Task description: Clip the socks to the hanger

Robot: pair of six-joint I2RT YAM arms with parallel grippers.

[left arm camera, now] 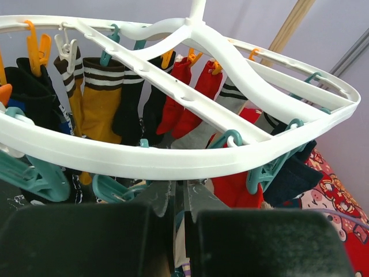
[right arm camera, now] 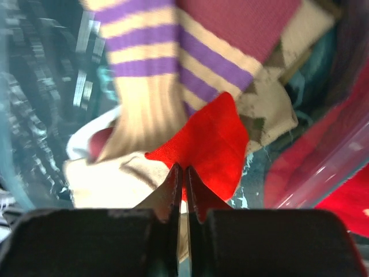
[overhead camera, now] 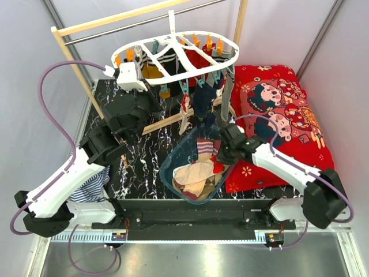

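Note:
In the bin (overhead camera: 164, 173), my right gripper is shut on a red sock (right arm camera: 222, 138), pinching its near edge. Cream socks with purple stripes (right arm camera: 144, 52) lie beneath and beside it. Above the bin hangs the white oval hanger (overhead camera: 190, 75), with dark, mustard, red and grey socks on orange and teal clips. At the hanger's front left rim, my left gripper is shut; its tips meet the rim's lower edge, and what sits between them is hidden. A teal clip (left arm camera: 109, 187) hangs just left of those fingertips.
A red patterned cushion (overhead camera: 277, 115) fills the right side. The wooden rack (overhead camera: 69, 49) carries the hanger's bar. A striped cloth (overhead camera: 92, 187) lies at the left, under my left arm. Dark marbled floor (overhead camera: 138, 179) is bare left of the bin.

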